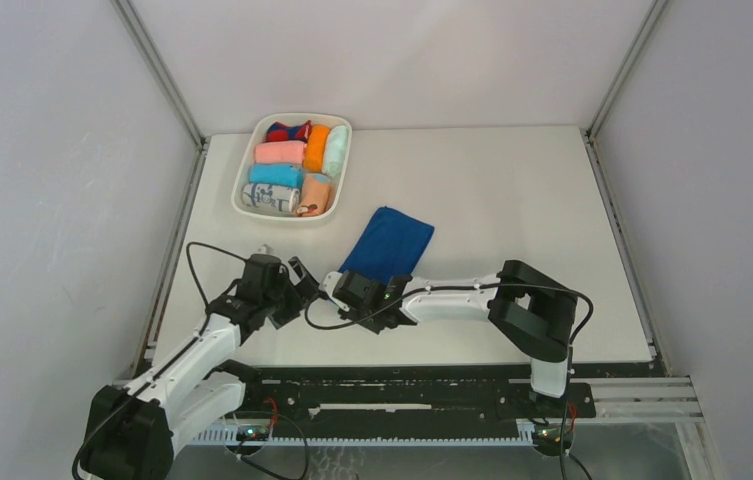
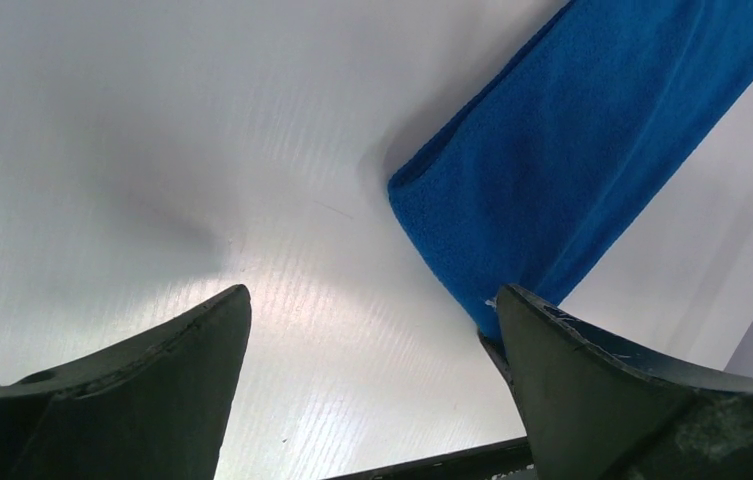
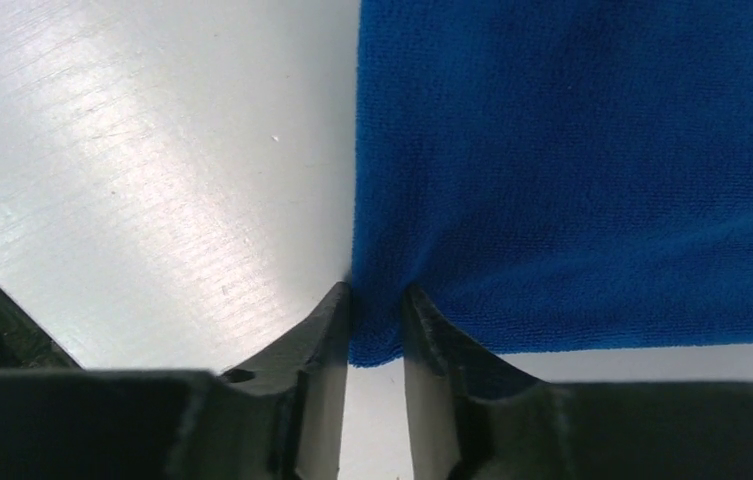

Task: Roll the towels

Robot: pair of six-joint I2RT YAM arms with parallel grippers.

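Observation:
A blue towel, folded flat into a rectangle, lies mid-table with its near end under my right arm in the top view. In the right wrist view, my right gripper is partly open over a corner of the towel. A narrow strip of cloth shows between its fingertips, slightly creased. My left gripper stands wide open with nothing between its fingers. The towel's near left corner lies ahead of it, and the right finger overlaps the towel's near end in the left wrist view.
At the back left stands a white bin holding several rolled towels. Both grippers are close together near the front of the table. The table's right and back right areas are clear.

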